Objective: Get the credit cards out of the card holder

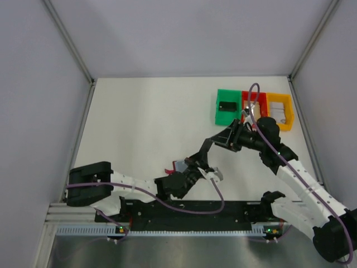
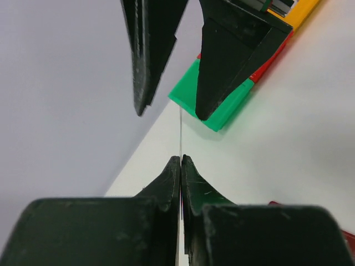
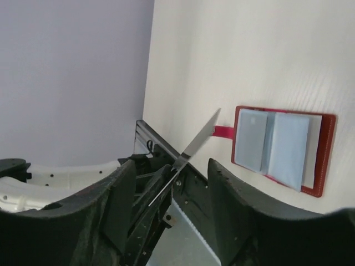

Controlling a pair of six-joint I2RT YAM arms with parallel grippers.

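Note:
My left gripper (image 1: 199, 162) is shut on a thin card (image 1: 206, 146), which stands almost edge-on between its tips and shows as a narrow line in the left wrist view. My right gripper (image 1: 231, 137) stands just above and right of the card, its fingers (image 2: 222, 66) parted with nothing visible between them. The card holder (image 3: 324, 155) lies open on the table with pale blue sleeves, partly hidden by the left arm in the top view.
Green (image 1: 228, 117), red (image 1: 254, 96) and yellow (image 1: 286, 120) bins stand at the back right. The green one holds a dark item, the yellow one pale items. The table's left is clear.

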